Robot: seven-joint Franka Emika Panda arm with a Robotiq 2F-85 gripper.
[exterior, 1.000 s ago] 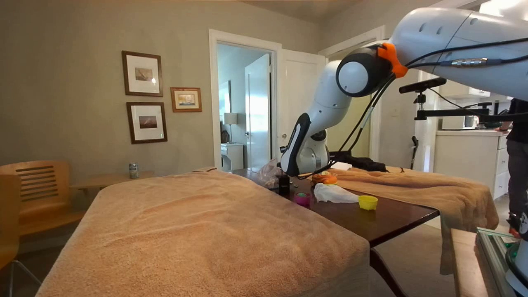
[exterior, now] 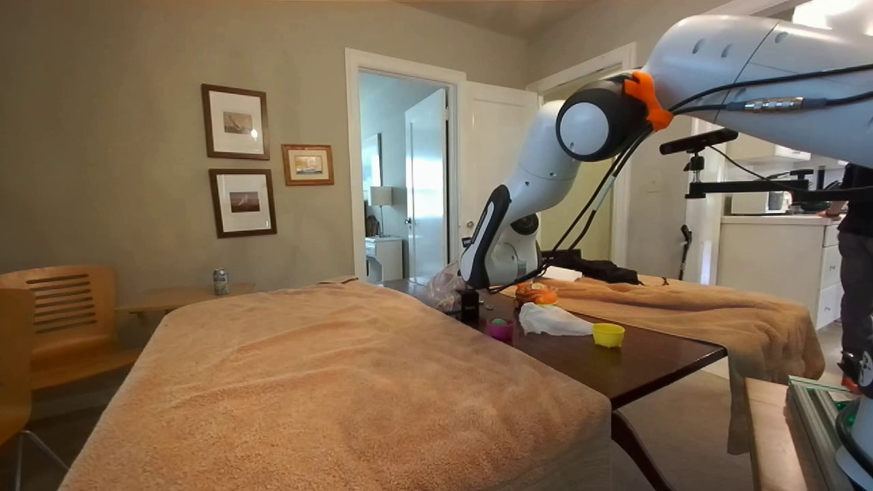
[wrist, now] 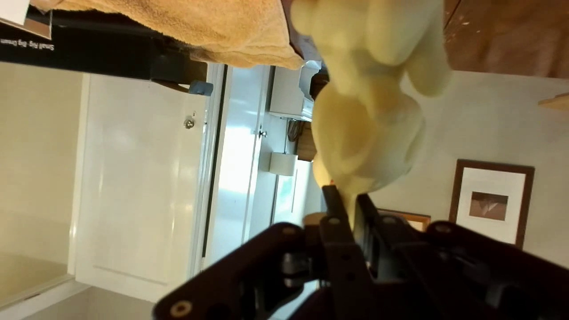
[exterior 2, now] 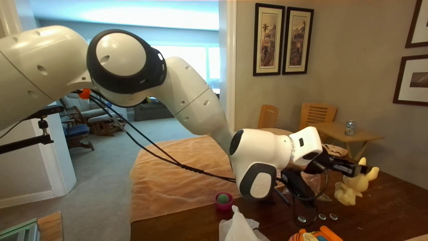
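A pale yellow rubbery animal figure [exterior 2: 354,187] with long ears is at the far end of the dark table in exterior view 2. My gripper is shut on one thin part of it, which looks like an ear. In the wrist view the figure [wrist: 368,133] stretches away from the fingertips, its body toward the top of the picture. From exterior view 2 I cannot tell whether its feet touch the tabletop. Exterior view 1 hides both the gripper and the figure behind the arm.
Nearer on the table [exterior: 655,360] are a magenta pot [exterior 2: 223,202] with a green ball-like cactus, white crumpled plastic [exterior 2: 240,227], an orange striped toy [exterior 2: 315,235], a yellow cup [exterior: 608,335] and a black box [exterior: 468,305]. Small shiny discs [exterior 2: 322,217] lie below the arm. Towels cover both sides.
The arm's lower part has shifted slightly left and up in exterior view 1. The objects on the table look unmoved.
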